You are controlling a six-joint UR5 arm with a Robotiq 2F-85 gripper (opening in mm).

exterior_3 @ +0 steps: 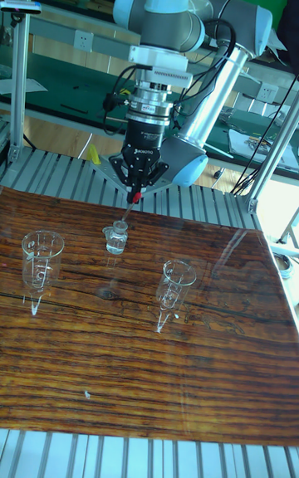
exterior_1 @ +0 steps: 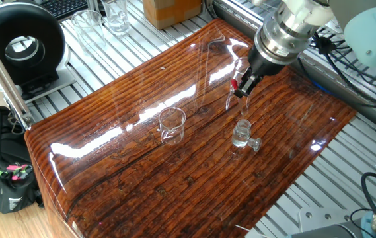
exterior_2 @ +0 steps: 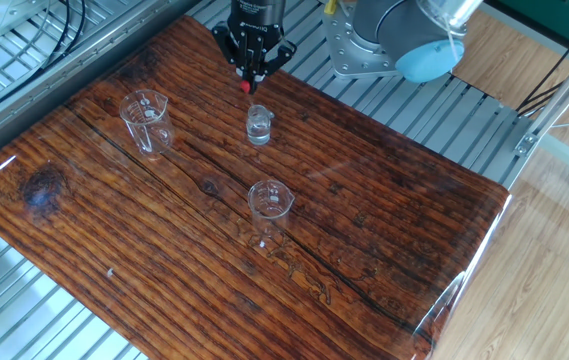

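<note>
My gripper (exterior_2: 249, 78) points down, its fingers together on a thin dropper with a red top (exterior_2: 246, 88). Its pale stem slants down toward a small clear glass bottle (exterior_2: 258, 128); whether the tip is inside the mouth cannot be told. The bottle (exterior_1: 241, 135) stands upright holding clear liquid, and a glass stopper (exterior_1: 255, 144) lies beside it. One empty-looking beaker (exterior_1: 172, 127) stands mid-table. A second beaker (exterior_2: 147, 122) is farther off to the left in exterior view 2; in exterior view 1 it is partly behind the gripper (exterior_1: 239, 91).
The glossy brown wooden table (exterior_1: 135, 178) has wide clear areas around the glassware. More glass beakers (exterior_1: 88, 30) and a cardboard box (exterior_1: 171, 12) stand on the slatted metal surface beyond it. A metal rail (exterior_2: 24, 105) runs along one side.
</note>
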